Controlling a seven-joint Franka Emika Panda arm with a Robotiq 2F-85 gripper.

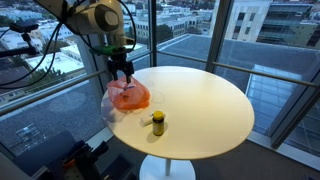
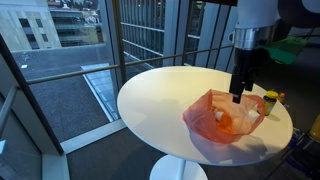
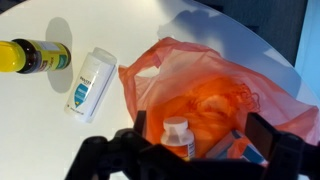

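Note:
An orange translucent plastic bag lies with its mouth open on the round white table, near the edge on the robot's side. Inside it, the wrist view shows a white-capped bottle with an orange label and a blue-and-white item, partly hidden by my fingers. My gripper points down over the bag, fingers apart, nothing held between them. Beside the bag a white bottle lies on its side. Next to that is a yellow-capped bottle, upright in exterior view 1.
The white table is clear across its far and right portions. Its rim passes close to the bag. Tall windows with dark frames surround the table.

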